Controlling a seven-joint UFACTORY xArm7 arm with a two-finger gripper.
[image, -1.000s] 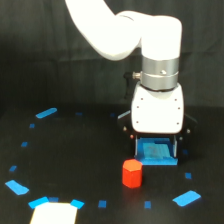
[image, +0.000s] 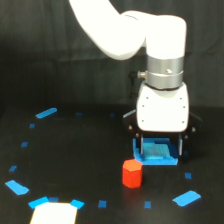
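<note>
A small red block (image: 131, 173) stands on the black table in front of a blue open-topped box (image: 155, 161), slightly left of the box's middle. My gripper (image: 160, 142) is over the box, its white hand in front of the box's back part. Its dark fingers stand wide apart, and nothing is held between them. The inside of the box is partly covered by the hand, and I see no separate object in it.
Blue tape pieces (image: 187, 198) and small blue squares mark the black table. A white object (image: 53, 214) is cut off by the lower left edge. The table's left side looks free of standing objects.
My gripper has shifted slightly to the right and up in the view. The red block and the blue box look to be in the same places.
</note>
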